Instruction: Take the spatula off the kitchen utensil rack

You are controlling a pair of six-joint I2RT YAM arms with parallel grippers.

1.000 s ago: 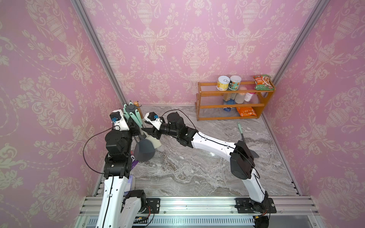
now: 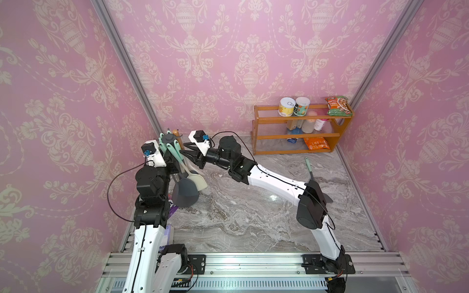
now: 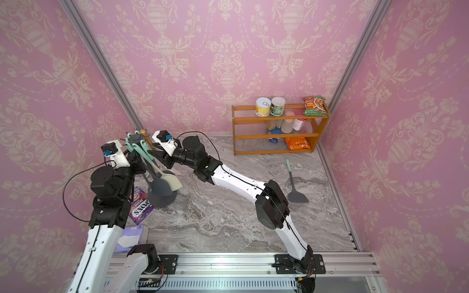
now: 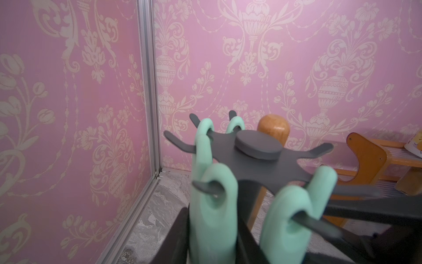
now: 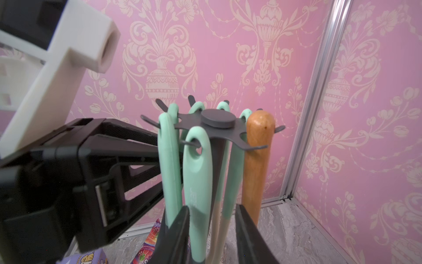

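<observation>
The utensil rack [image 5: 218, 118] has a dark hub with arms, from which several mint-handled utensils and one wooden handle [image 5: 258, 154] hang. A broad grey blade [image 2: 185, 194] and a cream one [image 2: 197, 182] show low on it; which handle is the spatula's I cannot tell. My left gripper has its fingers [image 4: 178, 237] on both sides of a mint handle [image 4: 213, 211] on its arm, fingers part open. From the right, my right gripper reaches close to the rack, its fingers [image 5: 245, 233] apart; mint handles [image 5: 197, 193] show beyond the gap.
Another grey spatula [image 3: 297, 195] with a mint handle lies on the counter at right. A wooden shelf [image 2: 273, 118] with cans and packets stands at the back. A purple packet [image 3: 140, 205] lies left. Mid-counter is clear.
My right gripper has moved up a little. My left arm and the hanging utensils look unmoved.
</observation>
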